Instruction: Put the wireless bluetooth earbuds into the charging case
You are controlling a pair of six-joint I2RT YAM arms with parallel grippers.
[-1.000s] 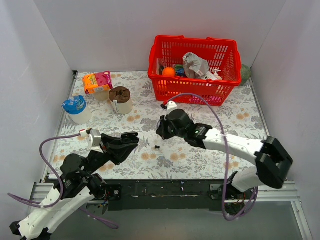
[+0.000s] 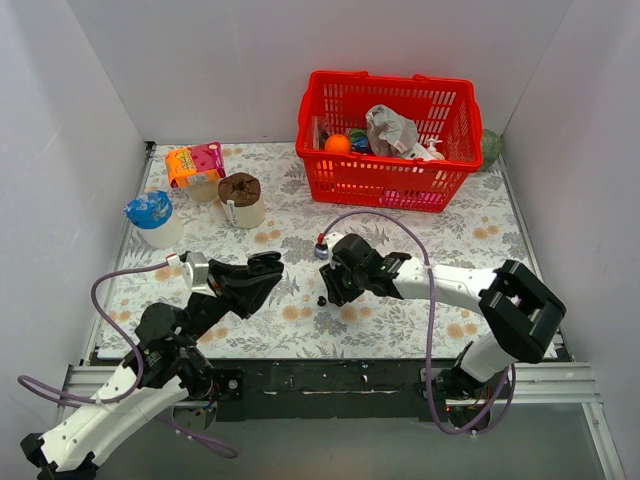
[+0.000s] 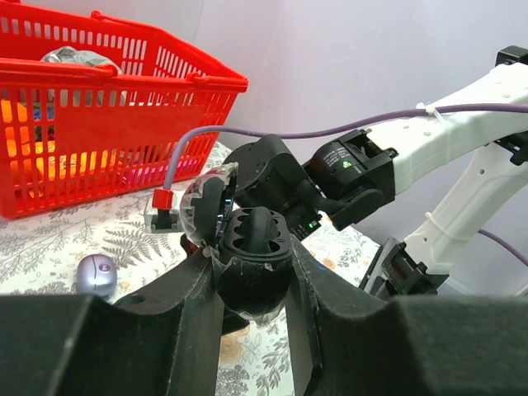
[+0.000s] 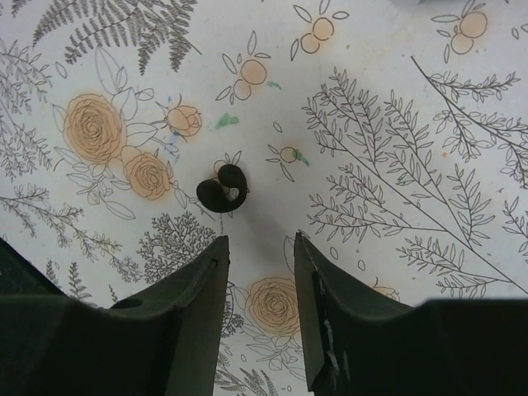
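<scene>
The black charging case (image 3: 254,239) is gripped by my left gripper, which is shut on it and holds it above the table. Its lid (image 3: 216,194) stands raised, with a clear covering around it. A dark rounded shape rises inside the case; whether it is an earbud I cannot tell. A small black earbud (image 4: 223,190), curved with two rounded ends, lies on the patterned tabletop. My right gripper stands open and empty, with the earbud ahead and slightly left in that wrist view. From above, the earbud (image 2: 321,300) shows beside the right gripper (image 2: 336,299).
A purple-grey mouse-like object (image 3: 97,275) rests on the table behind the right gripper. The red basket (image 2: 390,184) fills the back right. Two tubs and a snack packet (image 2: 196,164) stand at the back left. Purple cables (image 2: 431,330) loop over both arms.
The left gripper moved slightly right with the case. My right gripper has come nearer the table's front, close to the earbud. The earbud sits slightly right of where it was and looks turned.
</scene>
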